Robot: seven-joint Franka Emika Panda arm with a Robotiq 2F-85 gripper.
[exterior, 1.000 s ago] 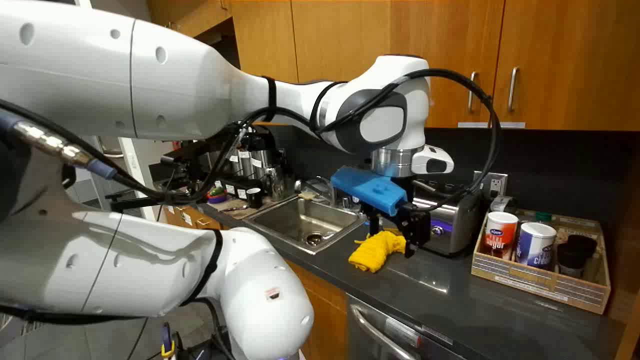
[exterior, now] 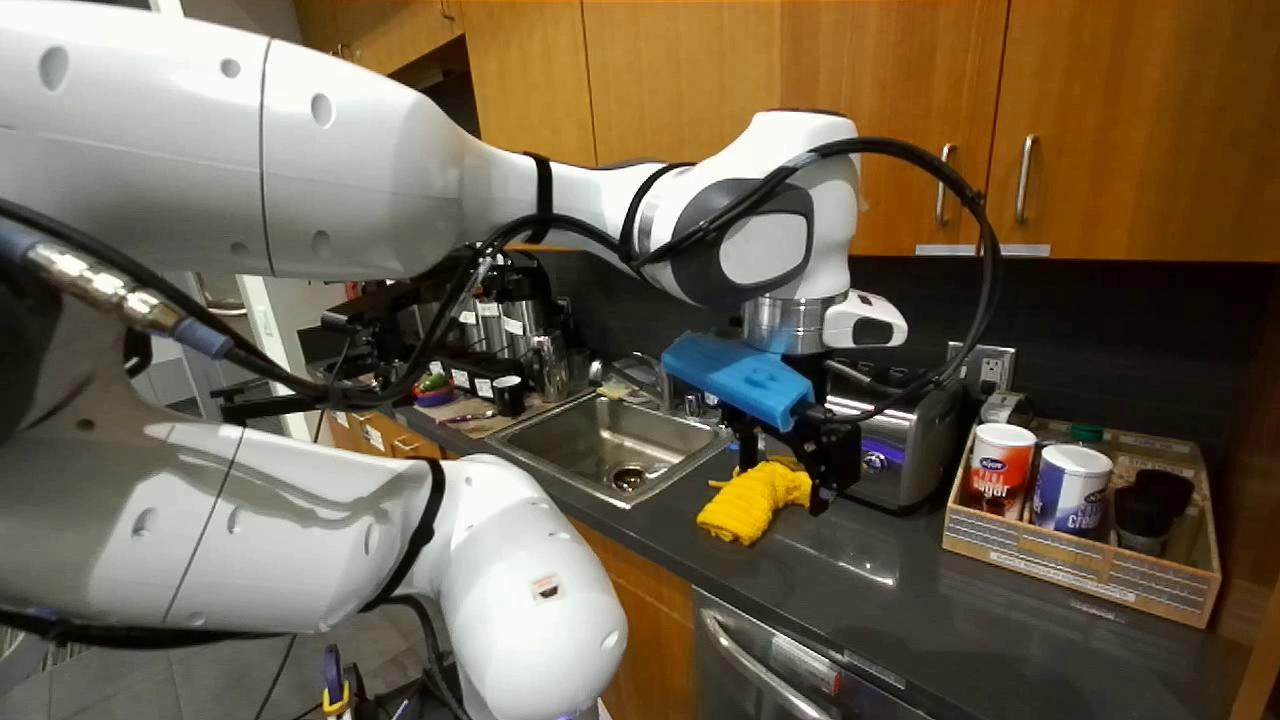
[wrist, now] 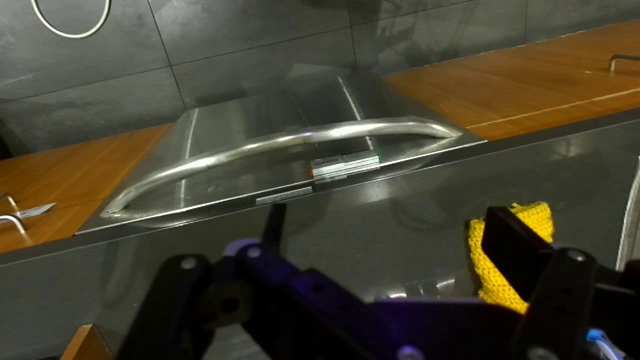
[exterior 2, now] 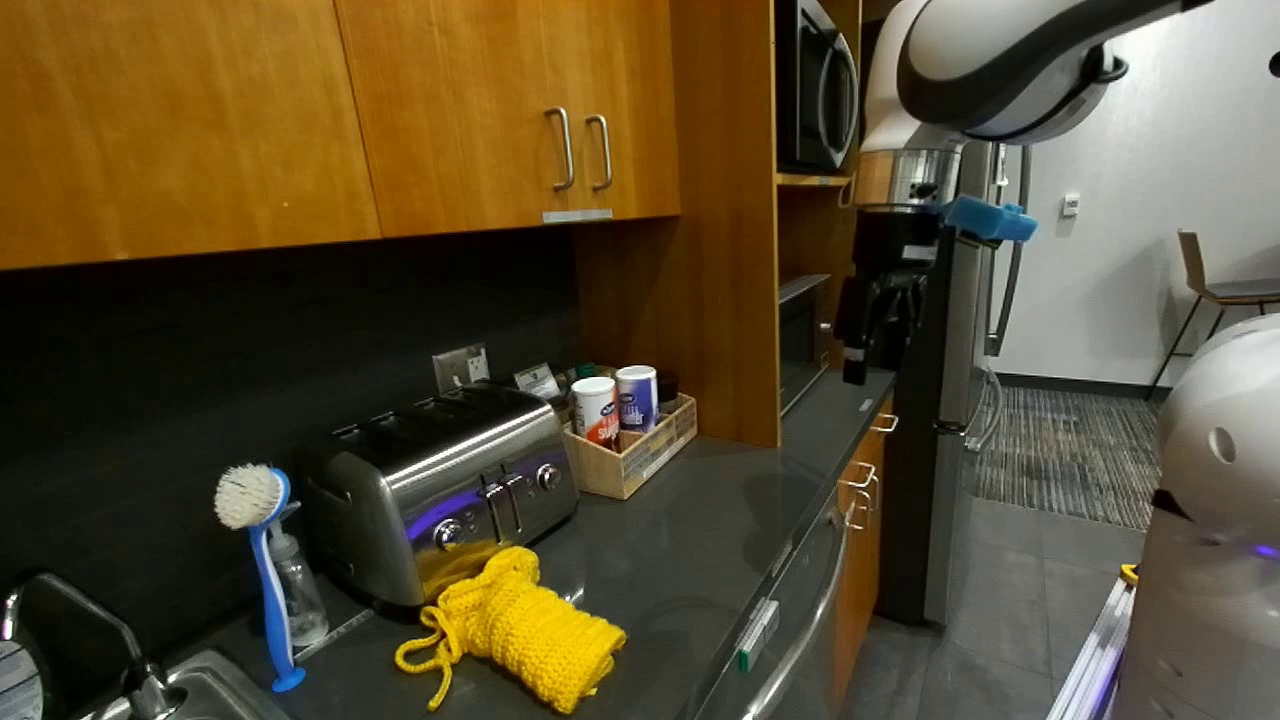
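A bundle of yellow knitted cloth (exterior 2: 528,626) lies folded on the dark counter in front of the toaster, a loose loop trailing from one end. My gripper (exterior: 786,474) is above the counter with its black fingers pointing down. In the wrist view the gripper has its two fingers wide apart, open, with counter and part of the yellow cloth visible between them. The right-hand finger covers part of the yellow cloth (wrist: 492,276) from above. Exterior view 2 shows the gripper (exterior 2: 878,342) well above the counter, clear of the cloth.
A steel toaster (exterior 2: 438,480) stands against the back wall, with a blue-handled brush (exterior 2: 274,588) beside it. The sink (exterior: 612,438) is to the left in exterior view 1. A cardboard box (exterior: 1080,564) of canisters stands on the right. Counter between box and cloth is bare.
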